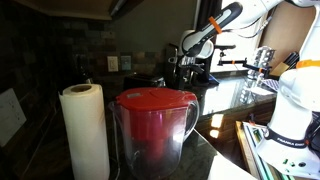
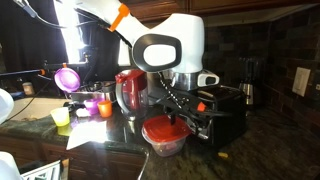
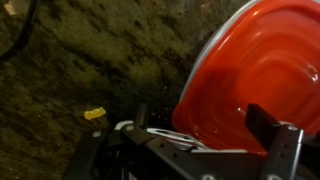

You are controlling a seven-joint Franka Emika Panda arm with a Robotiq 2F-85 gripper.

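Note:
A clear round container with a red lid sits on the dark counter in exterior view 2. In the wrist view the red lid fills the upper right, its pale rim curving down toward my fingers. My gripper is open over the near edge of the lid, one finger outside the rim and the other over the red surface. Nothing is held between the fingers. Whether the fingers touch the lid cannot be told. In exterior view 1 the gripper is small and far off, and the container is not clear there.
A red-lidded pitcher and a paper towel roll stand close to that camera. A red kettle, an orange cup and a yellow cup stand left of the container. Bare counter lies to its right.

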